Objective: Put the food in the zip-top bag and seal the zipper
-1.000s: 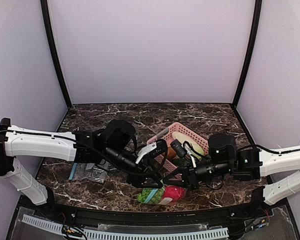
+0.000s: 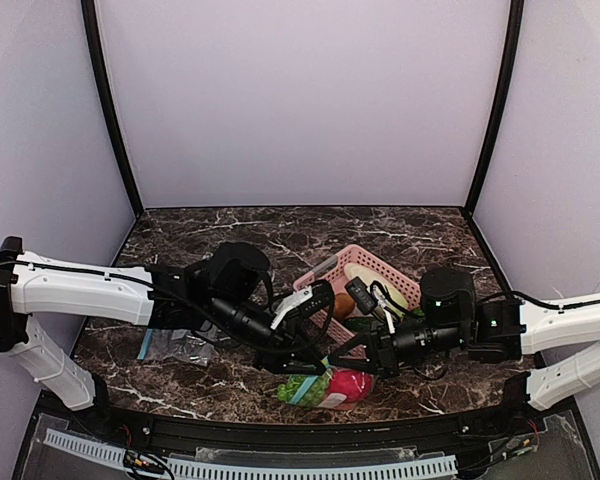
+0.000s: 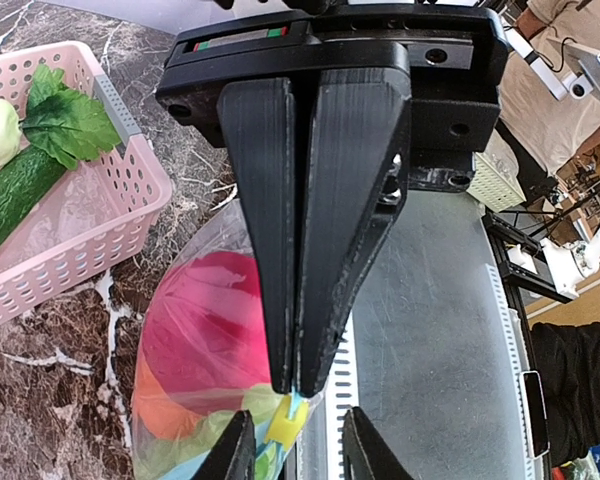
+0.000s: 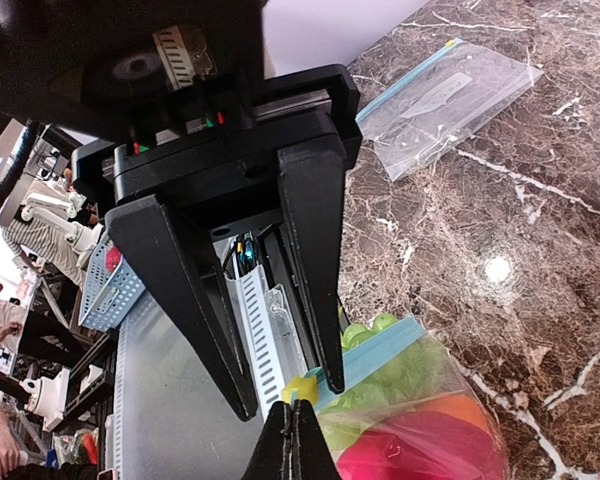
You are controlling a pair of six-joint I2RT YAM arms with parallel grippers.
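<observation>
The clear zip bag (image 2: 346, 387) holds green, red and orange food and lies at the table's front edge. Its blue zipper strip carries a yellow slider (image 3: 287, 420). Either side of that slider stand the parted fingers of my left gripper, open and not clamped on it. In the right wrist view the same left fingers (image 4: 315, 270) come down from above, apart. My right gripper is shut beside the slider; the left wrist view shows the end of the blue strip pinched at its tips. From above, the arms hide the zipper end.
Behind the arms stands a pink basket (image 2: 352, 250) with vegetables inside. A second, flat, empty zip bag (image 4: 448, 105) lies on the left of the marble table. The table's back part is otherwise clear.
My left gripper has shifted slightly at the zipper, and the bag's left end has moved a little with it. The right arm looks nearly unmoved.
</observation>
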